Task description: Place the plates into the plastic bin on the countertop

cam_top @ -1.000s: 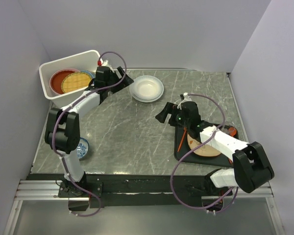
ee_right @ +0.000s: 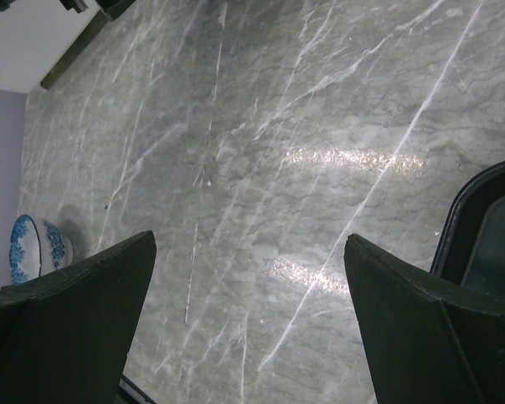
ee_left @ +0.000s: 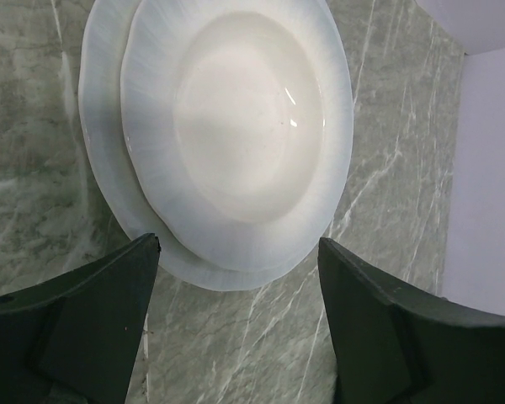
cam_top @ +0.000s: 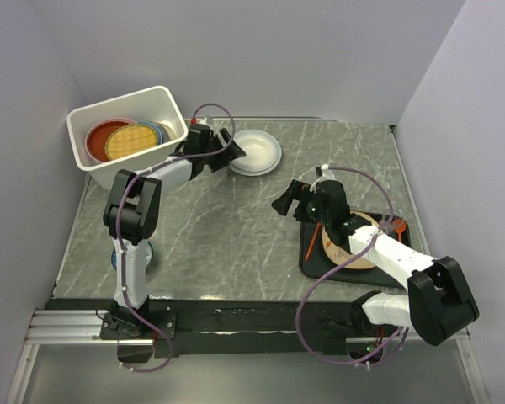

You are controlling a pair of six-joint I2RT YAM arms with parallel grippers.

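Two white plates (cam_top: 257, 152) lie stacked near the counter's back edge, the upper one slightly offset on the lower. In the left wrist view the upper plate (ee_left: 236, 118) and the rim of the lower plate (ee_left: 109, 143) show just beyond my fingertips. My left gripper (cam_top: 232, 148) is part open at the stack's left edge, with no plate gripped. The white plastic bin (cam_top: 168, 108) stands at the back left and holds several coloured plates, among them a yellow one (cam_top: 132, 141) and a red-brown one (cam_top: 101, 135). Over the counter's middle right, my right gripper (cam_top: 288, 197) is open and empty.
A black tray (cam_top: 307, 268) with a round board (cam_top: 358, 262) and utensils occupies the front right, beneath the right arm. A blue-and-white bowl (ee_right: 40, 247) sits at the front left, partly behind the left arm. The counter's centre is bare.
My left gripper has moved down and right to the plates' left edge, and its fingers have come closer together. The right arm shifted slightly right. The plates have not moved.
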